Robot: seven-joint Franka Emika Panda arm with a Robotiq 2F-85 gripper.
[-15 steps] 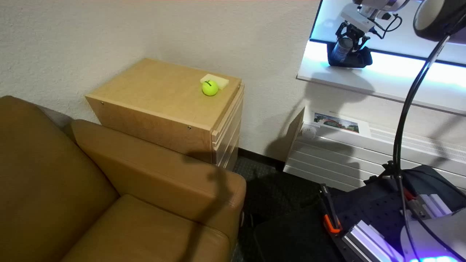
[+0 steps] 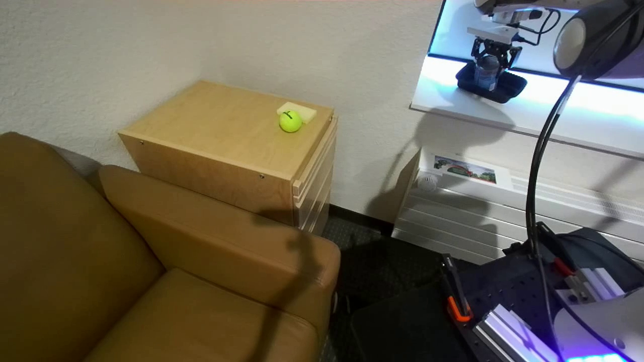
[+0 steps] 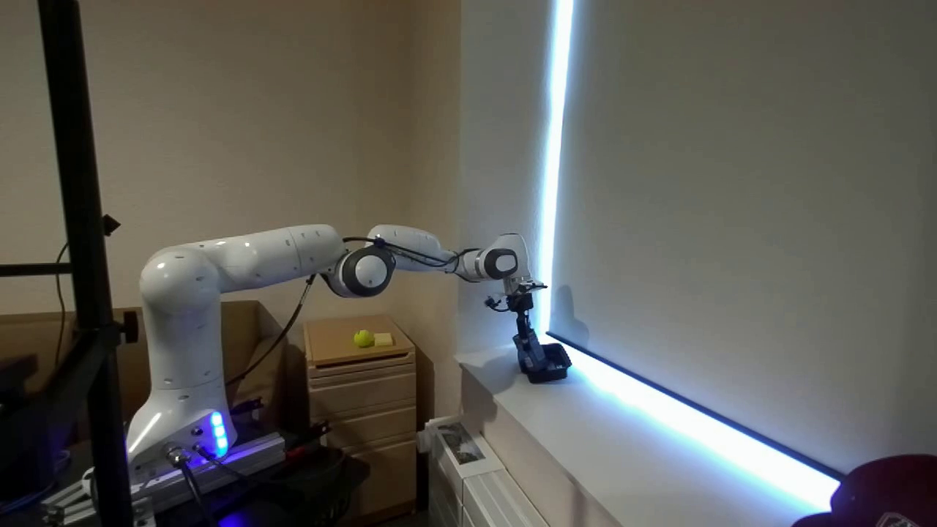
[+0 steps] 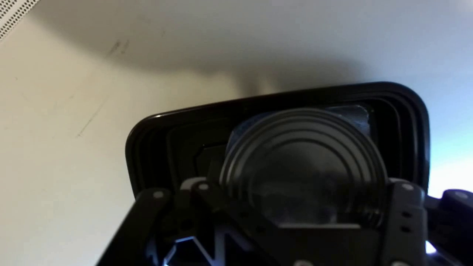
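In the wrist view, a dark round-topped can [image 4: 306,164] stands between my gripper's fingers, over the right part of a black rectangular tray [image 4: 153,133]. Exterior view 1 shows my gripper [image 2: 493,55] closed around the upper part of the can [image 2: 485,77], which is grey and reaches down into the tray [image 2: 511,89] on the windowsill. From the second exterior camera the can [image 3: 532,353] leans slightly in the tray [image 3: 558,367]. Its lower end is hidden by the tray wall, so contact with the tray floor cannot be told.
White windowsill [image 3: 562,430] runs clear on the near side, with a roller blind [image 3: 747,219] right behind. Below is a radiator [image 2: 459,208]. A wooden cabinet [image 2: 223,126] off to the side bears a yellow-green ball [image 2: 290,121] and a pale yellow block [image 2: 306,113].
My gripper and the can have swung from a clear tilt to nearly upright in exterior view 1, shifting a little right. The tray has turned and shifted slightly right too.
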